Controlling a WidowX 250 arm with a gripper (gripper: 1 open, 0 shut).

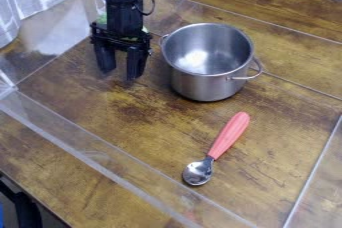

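My black gripper (120, 54) hangs low at the upper left, just left of a steel pot (207, 62) with side handles. Something green, mostly hidden behind the gripper, shows at its back. The fingers are partly open. A scoop with a pink handle (229, 135) and steel head (198, 172) lies at the lower right.
The wooden table (120, 147) is clear in the middle and lower left. Clear plastic edges run along its left and right sides. A dark object sits in the bottom left corner.
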